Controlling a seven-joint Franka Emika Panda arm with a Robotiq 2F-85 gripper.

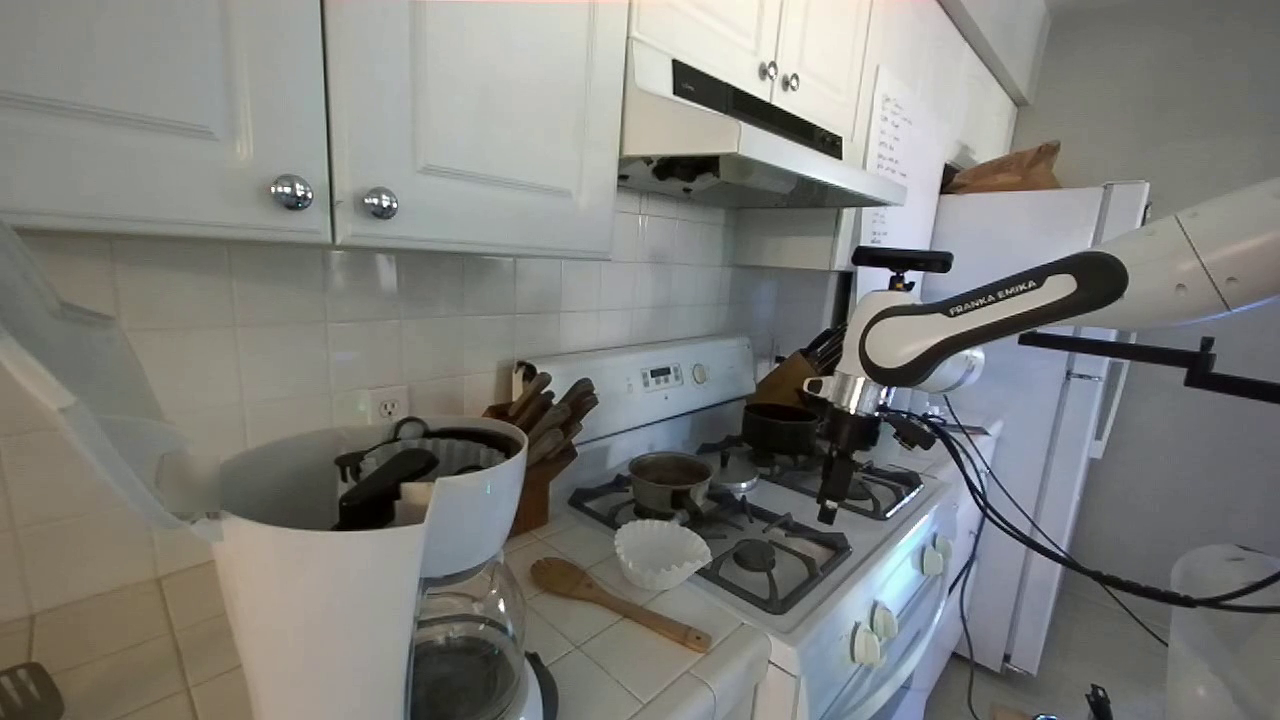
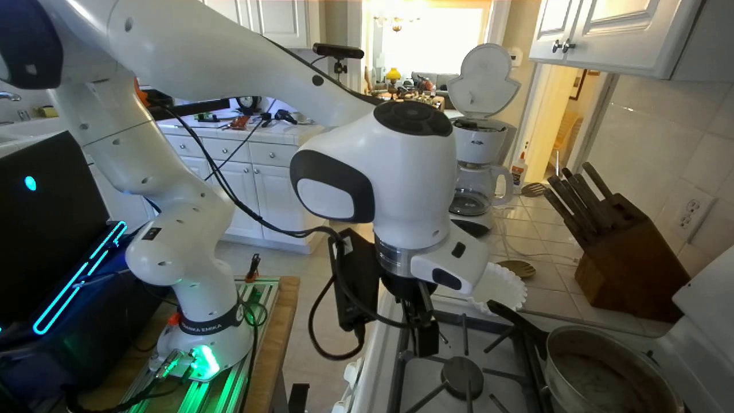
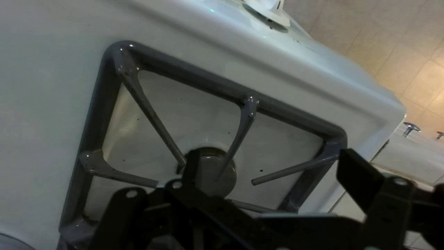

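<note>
My gripper is open in the wrist view, its dark fingers wide apart with nothing between them. Below it lie a stove grate and a round burner. In exterior view 1 the gripper hangs pointing down above the stove's front burners. A white paper coffee filter rests on the counter close to the stove's edge, apart from the gripper. At the left stands a white coffee maker with its lid up; a fluted filter edge and a black handle show in its top.
A wooden spoon lies on the tiled counter. A pot and a dark pan sit on the stove. The knife block stands near the wall. Cables hang along the arm. The nearest front burner holds no pot.
</note>
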